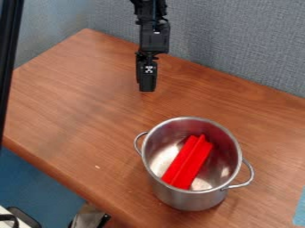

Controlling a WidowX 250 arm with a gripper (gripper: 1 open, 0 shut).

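A black gripper [146,82] on a black arm hangs over the back middle of the wooden table, pointing down, with nothing visible held; whether its fingers are open or shut is hard to tell at this size. At the front right stands a steel pot [198,198] with two side handles. Inside it lies a red object [187,162], long and ridged, tilted along the pot's interior.
The wooden table [71,98] is bare on its left and middle, and at the right behind the pot. A grey padded wall [238,44] stands along the back. The table's front left edge drops to a blue floor.
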